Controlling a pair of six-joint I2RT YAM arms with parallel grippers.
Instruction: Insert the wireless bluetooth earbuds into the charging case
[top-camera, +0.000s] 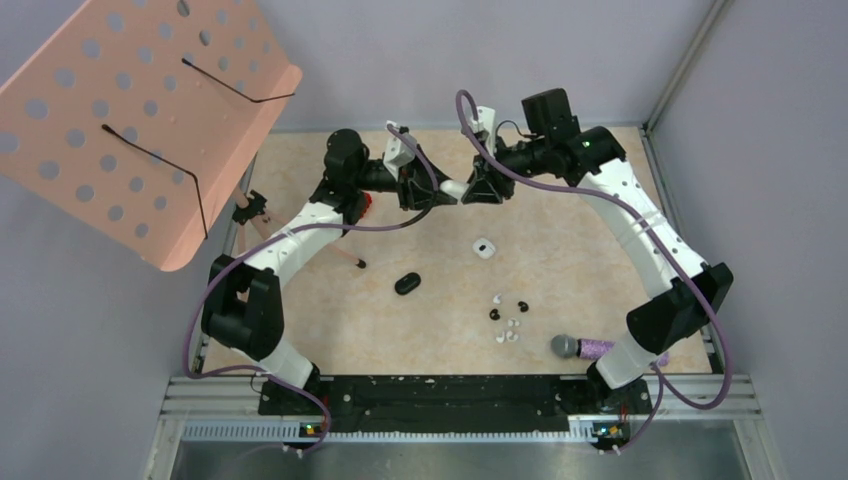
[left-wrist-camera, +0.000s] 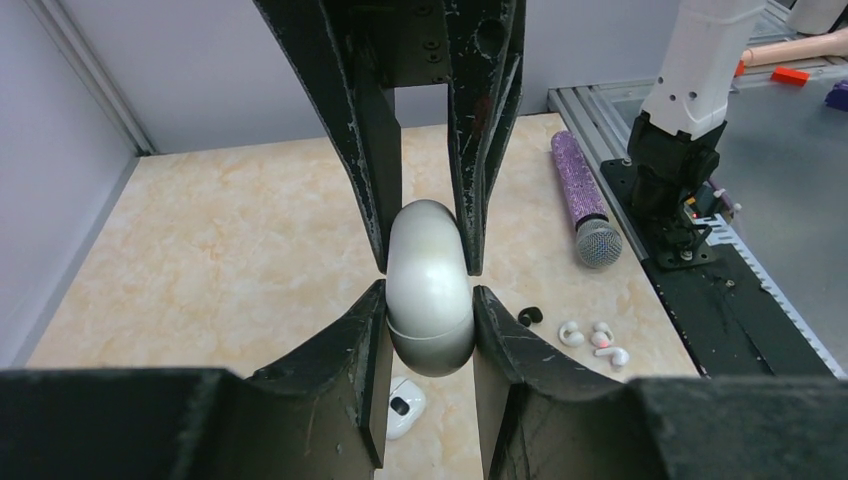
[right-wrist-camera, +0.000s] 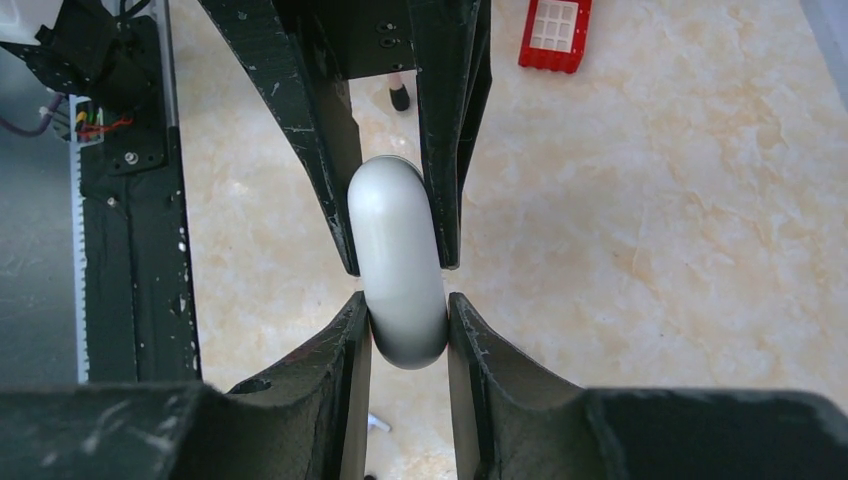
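A white rounded charging case (top-camera: 453, 190) is held up between my two grippers over the table, also seen in the left wrist view (left-wrist-camera: 430, 290) and right wrist view (right-wrist-camera: 398, 260). My right gripper (top-camera: 470, 192) is shut on it. The fingertips of my left gripper (top-camera: 438, 192) are at the case's other end, touching or very close; whether they grip cannot be told. White earbuds (left-wrist-camera: 572, 334) and black earbuds (top-camera: 494, 314) lie loose on the table at the front right, with a white case (top-camera: 484, 248) and a black case (top-camera: 407, 283).
A purple microphone (top-camera: 595, 349) lies at the front right. A red object (right-wrist-camera: 554, 30) is behind the left arm. A pink perforated panel (top-camera: 150, 120) on a stand fills the left side. The table's middle has free room.
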